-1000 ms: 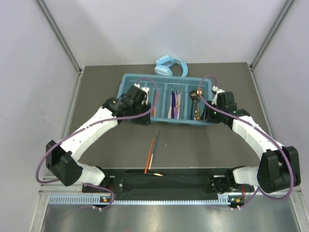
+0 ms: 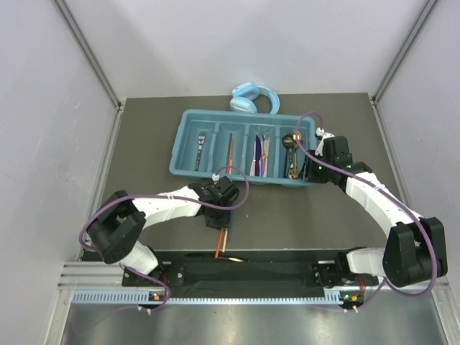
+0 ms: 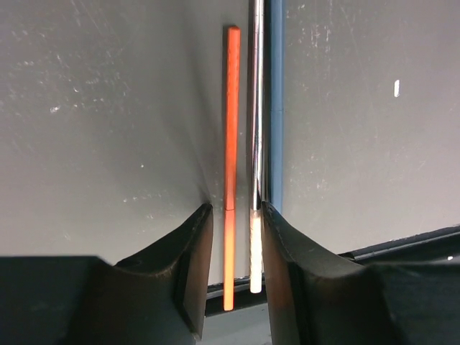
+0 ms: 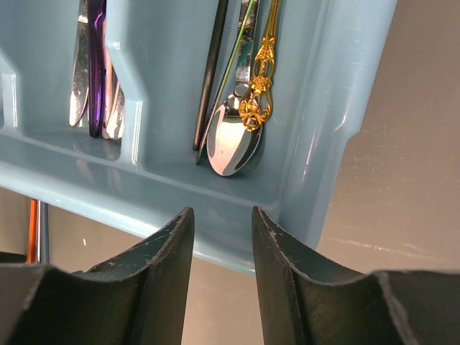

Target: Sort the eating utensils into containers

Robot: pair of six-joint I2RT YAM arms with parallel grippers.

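Note:
My left gripper stands open low over the loose chopsticks at the front of the table: an orange one [image 3: 231,122] between its fingers' line, a silver-and-white one [image 3: 257,108] and a blue one [image 3: 277,108] alongside. The blue tray [image 2: 177,142] has compartments holding a fork at left, orange chopsticks, purple and silver knives [image 4: 95,65], and spoons [image 4: 228,136] with a gold-handled utensil [image 4: 256,104]. My right gripper is over the tray's front-right rim, fingers apart with nothing between them.
Blue headphones [image 2: 244,100] lie behind the tray. The table [image 2: 140,122] is clear to the left and right of the tray and around the chopsticks, up to the dark front edge.
My left arm has swung down from above the tray to the chopsticks near the front edge, ending slightly further right. The right arm has stayed put.

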